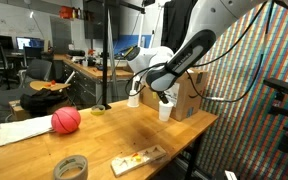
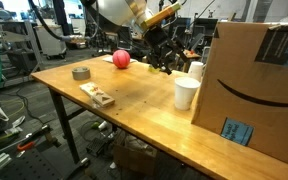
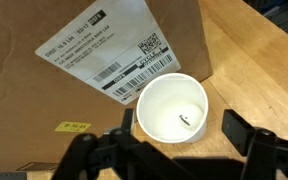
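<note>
A white cup (image 3: 172,108) stands upright on the wooden table beside a cardboard box. A small dark mark or item shows inside it in the wrist view. My gripper has its fingers parted, one on each side of the cup's near rim in that view. In exterior view 1 the gripper (image 1: 165,95) hangs just above the cup (image 1: 165,111). From exterior view 2, the cup (image 2: 186,93) appears right of and below the gripper (image 2: 171,66). Whether a finger touches the cup cannot be told.
The cardboard box (image 2: 249,85) stands close behind the cup. A red ball (image 1: 66,120), a tape roll (image 1: 71,168), a wooden block with small pieces (image 1: 138,160) and a white container (image 1: 133,99) are elsewhere on the table. The table's middle (image 1: 104,140) is clear.
</note>
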